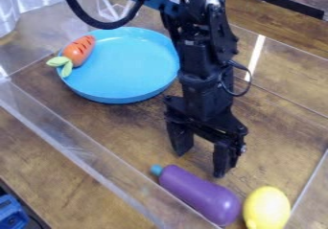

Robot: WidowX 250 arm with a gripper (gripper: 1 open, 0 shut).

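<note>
The black gripper hangs low over the wooden table, open, with its fingers pointing down just behind a purple eggplant toy. A yellow lemon toy lies right of the eggplant. A blue plate sits at the back left, with an orange carrot toy on its left edge.
A clear barrier runs diagonally along the front left, with a blue object beyond it at the corner. The table right of the arm is clear.
</note>
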